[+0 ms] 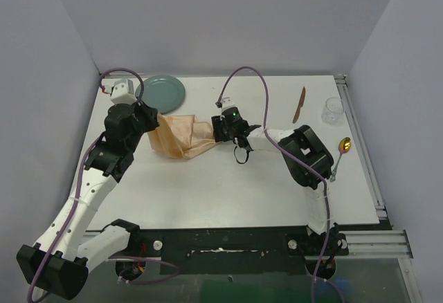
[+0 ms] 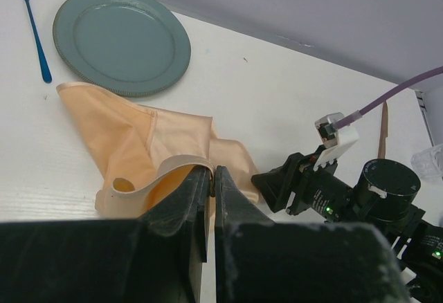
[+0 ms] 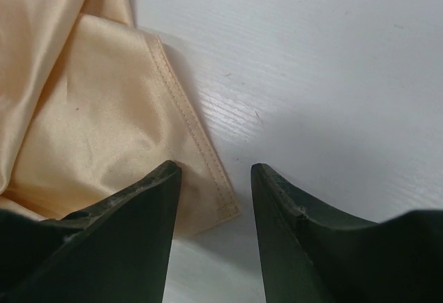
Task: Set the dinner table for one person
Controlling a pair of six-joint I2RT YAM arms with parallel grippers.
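A peach napkin lies loosely folded on the white table, its left part drawn up to my left gripper. That gripper is shut on a raised fold of the cloth in the left wrist view. Over the napkin's right end hangs my right gripper, its fingers partly open. One fingertip is above the cloth, the other beyond its stitched hem; no cloth is clamped there. The grey-green plate sits behind the napkin. A blue fork lies left of the plate.
A brown-looking knife, a clear glass and a gold-bowled spoon are at the right side, near the right arm. The table's front middle is bare.
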